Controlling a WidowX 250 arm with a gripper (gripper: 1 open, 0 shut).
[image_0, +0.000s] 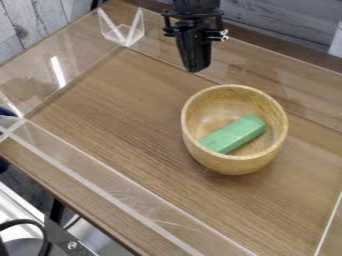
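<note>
My black gripper (195, 60) hangs at the top centre of the view, above and behind a round wooden bowl (203, 152). It looks shut, with nothing visible between its fingers. In the bowl lies an elongated green block (234, 134), set diagonally.
The wooden table (107, 100) is mostly clear to the left and front. Clear plastic edging runs along the left and near-left side. Black cables (27, 225) lie at the bottom-left corner. A pale wall fills the top right behind the table.
</note>
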